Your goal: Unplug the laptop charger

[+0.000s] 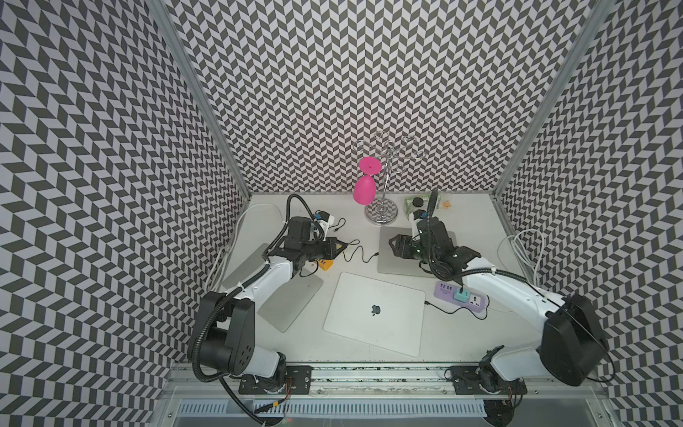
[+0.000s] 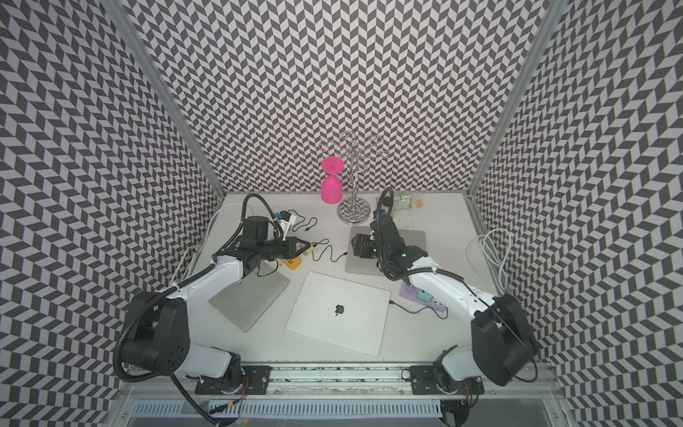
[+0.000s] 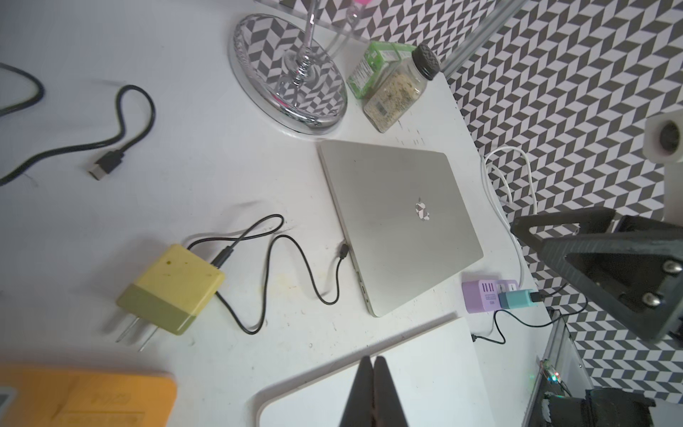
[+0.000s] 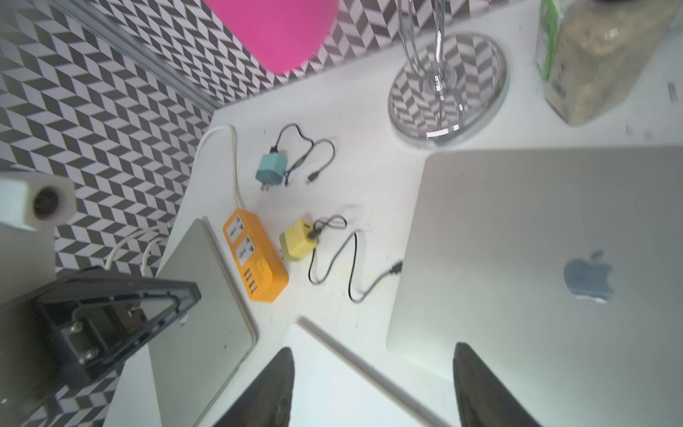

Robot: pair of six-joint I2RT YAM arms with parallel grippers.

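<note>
My left gripper hangs over the table near the yellow charger and orange strip, shut with nothing visible between its fingers. The yellow charger lies loose, prongs bare, cable plugged into it. My right gripper is open and empty above the grey laptop. A turquoise charger with cable lies loose behind. On the right, another turquoise charger sits in the purple strip; its cable runs to the white laptop.
A second grey laptop lies left. A chrome stand with pink glass stands at the back beside a jar and green carton. White cables lie along both sides.
</note>
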